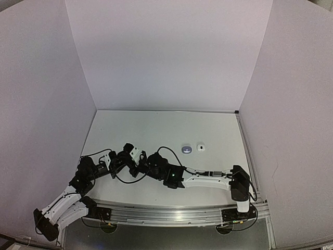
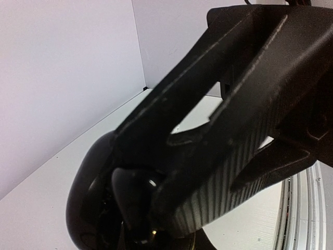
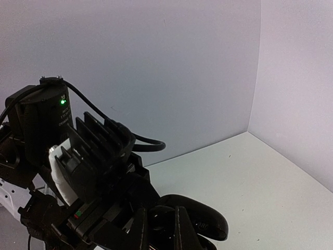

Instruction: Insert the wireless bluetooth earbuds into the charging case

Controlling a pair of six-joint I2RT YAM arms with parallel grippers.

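Observation:
In the right wrist view the glossy black charging case (image 3: 200, 216) is up off the table at the end of my left gripper, which is shut on it, though its fingertips are hidden. The left wrist view shows the rounded case (image 2: 86, 192) with a smaller glossy black piece, likely an earbud (image 2: 132, 195), beside it. Ribbed fingers (image 2: 208, 205) of my right gripper reach that piece from the upper right. Seen from its own wrist, the right gripper has its fingers slightly apart over the case; whether they grip the earbud is unclear. From above, both grippers meet at the table's left.
A small purplish round item (image 1: 187, 149) and a small white item (image 1: 201, 147) lie right of centre on the white table (image 1: 156, 127). The table's back half is clear. Tall pale walls enclose the back and sides. Cables loop around both arms.

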